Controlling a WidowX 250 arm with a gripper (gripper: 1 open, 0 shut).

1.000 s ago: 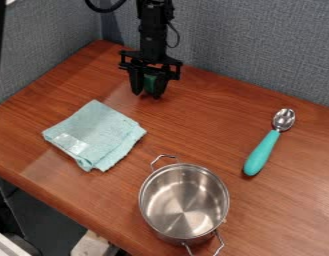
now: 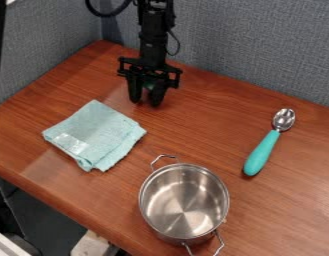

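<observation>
My black gripper [image 2: 149, 86] reaches down to the wooden table at the back centre, over a small dark green object [image 2: 155, 95] that is mostly hidden by the fingers; I cannot tell whether it is held. A folded pale mint cloth [image 2: 93, 134] lies at the left front of the gripper. A steel pot [image 2: 182, 200] with two handles stands at the front centre. A spoon with a turquoise handle [image 2: 262, 152] lies on the right.
Grey padded walls [image 2: 254, 45] bound the table at the back and left. The middle of the table [image 2: 194, 125] is bare.
The gripper has shifted very slightly down over the dark green object; the cloth, pot and spoon are unmoved.
</observation>
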